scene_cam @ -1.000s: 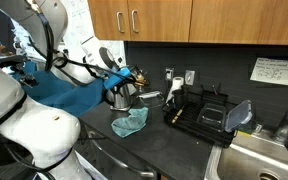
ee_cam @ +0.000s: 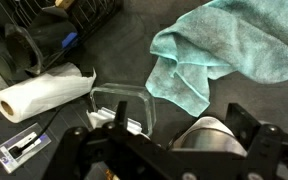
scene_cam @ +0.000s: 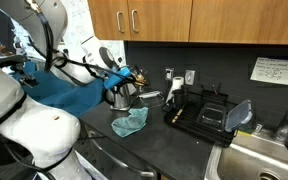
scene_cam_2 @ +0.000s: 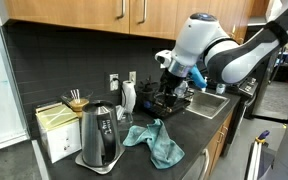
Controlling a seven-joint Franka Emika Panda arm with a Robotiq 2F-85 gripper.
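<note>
My gripper is open, its two dark fingers wide apart at the lower part of the wrist view with nothing held. It hangs above the counter, and in exterior view 1 it is near the kettle [scene_cam: 122, 98]. A light blue cloth [ee_cam: 224, 50] lies crumpled on the dark counter, apart from the fingers; exterior view 2 shows the cloth [scene_cam_2: 156, 142] draped toward the counter's front edge. The metal kettle [scene_cam_2: 101, 135] stands upright on its base. In the wrist view, the kettle's shiny body [ee_cam: 206, 135] shows between the fingers, below them. A clear container [ee_cam: 124, 103] lies beside it.
A paper towel roll [scene_cam: 178, 94] stands by the back wall. A black dish rack [scene_cam: 206, 117] is to its right, then the sink [scene_cam: 254, 160]. A white box with a pale top sits at the far left of exterior view 2. Counter in front of the rack is bare.
</note>
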